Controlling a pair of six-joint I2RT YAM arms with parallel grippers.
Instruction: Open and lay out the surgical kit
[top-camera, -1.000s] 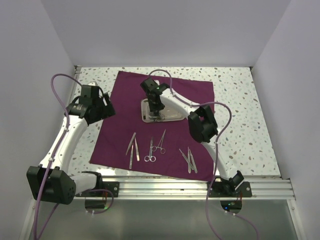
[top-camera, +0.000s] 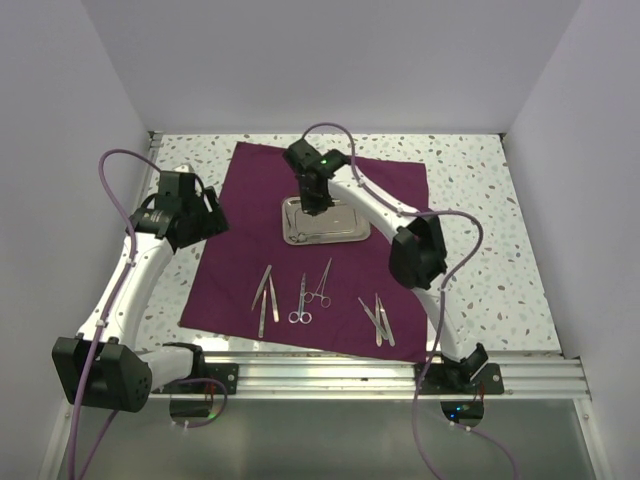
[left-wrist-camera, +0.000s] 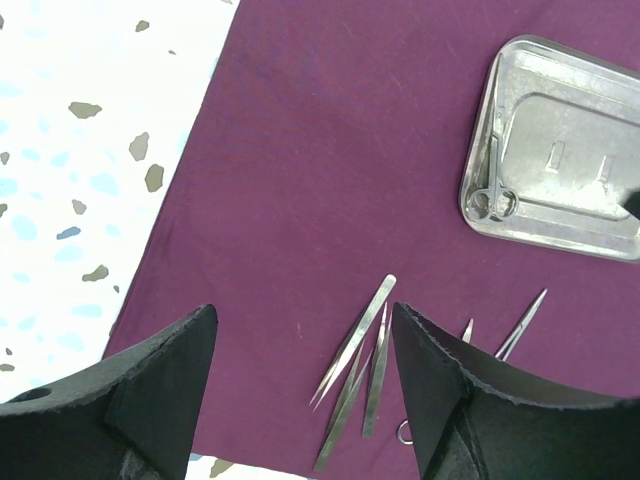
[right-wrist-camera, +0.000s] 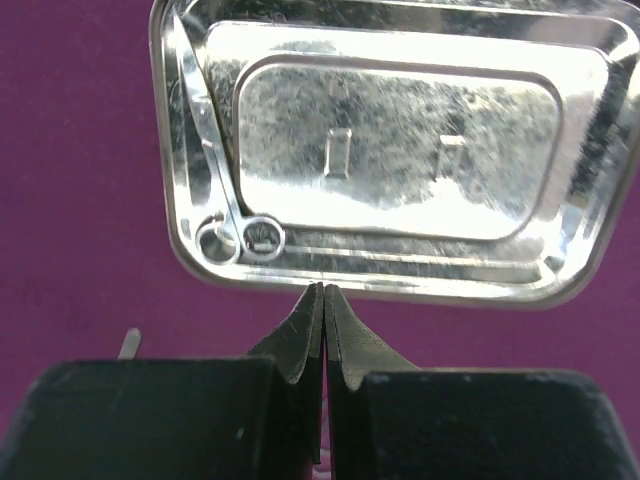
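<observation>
A pair of scissors (right-wrist-camera: 222, 165) lies along the left side of the metal tray (right-wrist-camera: 400, 285), its ring handles in the near left corner. Over the near side of that tray, my right gripper is shut with its fingertips together and nothing between them; the scissors are outside, up and left of the tips. From the left, the tray (left-wrist-camera: 490, 225) with the scissors (left-wrist-camera: 494, 160) also shows in the left wrist view. My left gripper stands open and empty over the purple cloth (left-wrist-camera: 290, 160), well left of the tray.
Nearer the front, tweezers (top-camera: 261, 287) and slim handles lie on the cloth at left. Beside them are another pair of scissors (top-camera: 302, 300) and a clamp (top-camera: 320, 285). Several slim tools (top-camera: 379, 320) lie at front right. The cloth left of the tray is otherwise bare.
The right gripper has risen and drawn back a little to the right, off the scissors. The scissors, earlier between its fingers, now rest against the tray's left side.
</observation>
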